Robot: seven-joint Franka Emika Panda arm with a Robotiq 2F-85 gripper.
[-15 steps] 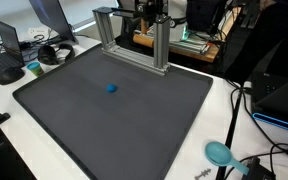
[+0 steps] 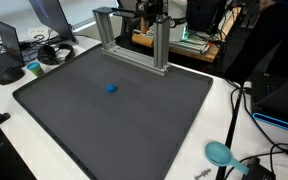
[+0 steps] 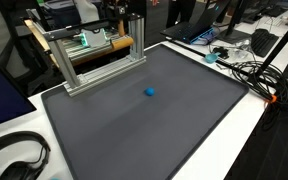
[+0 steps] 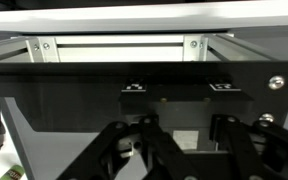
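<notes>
In the wrist view my gripper is closed on a blurred dark object [image 4: 187, 106], its two fingers to the left and right. What this object is cannot be made out against the black bar behind it. A small blue object [image 2: 111, 88] lies by itself on the grey table mat [image 2: 94, 120], well away from the gripper. Exterior view 2 shows the same blue object [image 3: 150, 92] toward the far half of the mat. My fingertips are not clearly visible in either exterior view.
An aluminium frame [image 3: 109, 73] stands along one edge of the mat. Headphones [image 3: 16, 160] and a turquoise round-headed item [image 2: 222, 155] lie outside the mat. A laptop [image 2: 11, 38] and cables are farther off. Most of the mat is bare.
</notes>
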